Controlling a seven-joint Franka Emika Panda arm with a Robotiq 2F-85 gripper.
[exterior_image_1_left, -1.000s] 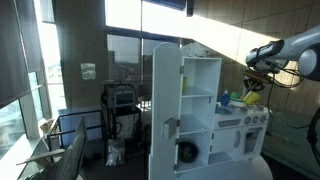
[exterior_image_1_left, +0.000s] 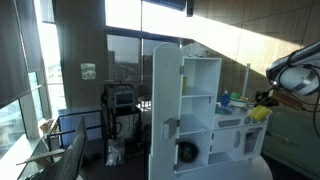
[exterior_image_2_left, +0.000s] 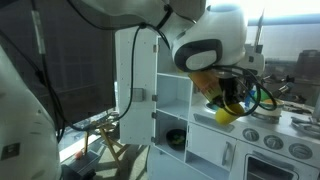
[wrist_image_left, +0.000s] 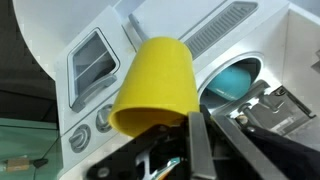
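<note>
My gripper is shut on a yellow cup-like object (wrist_image_left: 155, 85), which fills the middle of the wrist view. In exterior view 1 the yellow object (exterior_image_1_left: 261, 113) hangs at the front right of the white toy kitchen (exterior_image_1_left: 226, 137), close to its counter edge. From exterior view 2, the same yellow object (exterior_image_2_left: 228, 114) shows below the arm, near the knobs. The fingertips are partly hidden by the object and the dark gripper body.
A teal bowl or cup (wrist_image_left: 230, 80) lies in the sink recess. Several coloured items (exterior_image_1_left: 237, 99) crowd the back of the counter. On a low shelf stands a dark pot (exterior_image_1_left: 187, 152), beside the open cabinet door (exterior_image_1_left: 165, 110). Free space lies in front of the kitchen.
In exterior view 1 the arm has moved right and downward, carrying the yellow object from above the counter to its front edge. The kitchen has stayed put.
</note>
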